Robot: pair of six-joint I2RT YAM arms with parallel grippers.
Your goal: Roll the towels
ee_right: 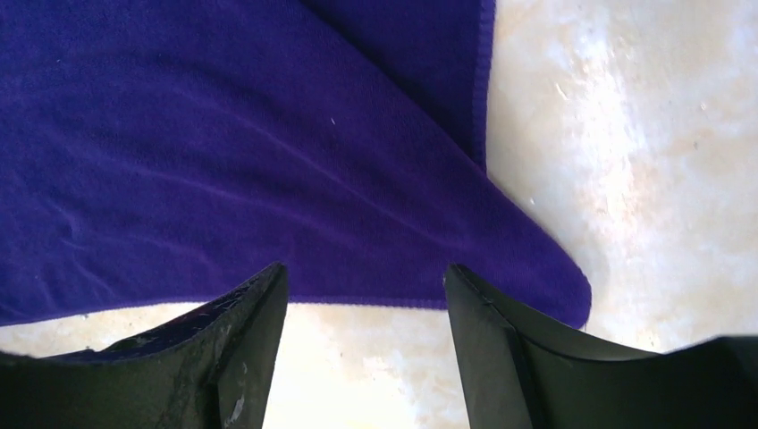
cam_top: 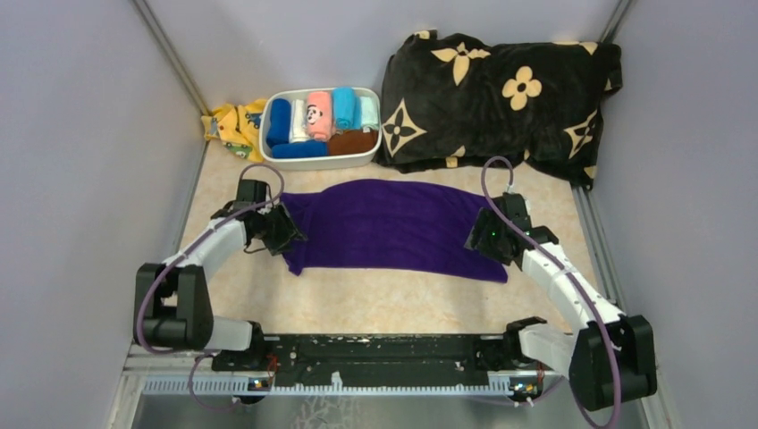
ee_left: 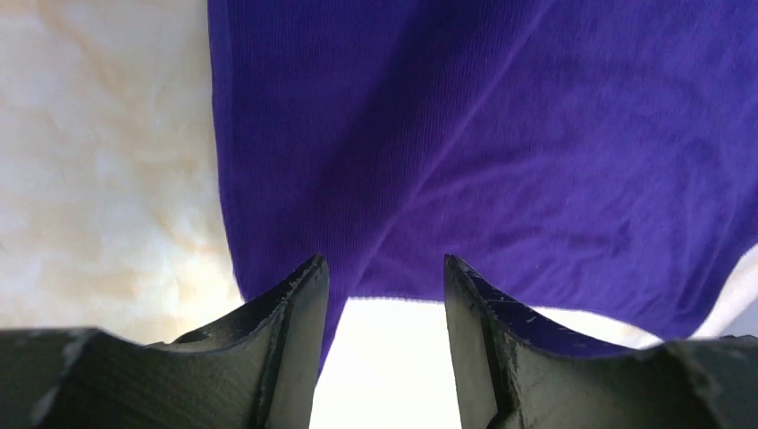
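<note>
A purple towel [cam_top: 384, 223] lies spread flat across the middle of the table, its left end creased with an edge folded over. My left gripper [cam_top: 290, 231] is over that left end; in the left wrist view its fingers [ee_left: 286, 331] stand apart above the folded strip, with nothing held. My right gripper [cam_top: 478, 239] hangs over the towel's right end, its fingers [ee_right: 501, 340] apart above the near edge and corner, holding nothing.
A white basket [cam_top: 320, 164] of rolled towels stands at the back left, beside a crumpled yellow cloth [cam_top: 234, 130]. A black patterned blanket [cam_top: 492, 107] fills the back right. The table front [cam_top: 384, 299] is clear.
</note>
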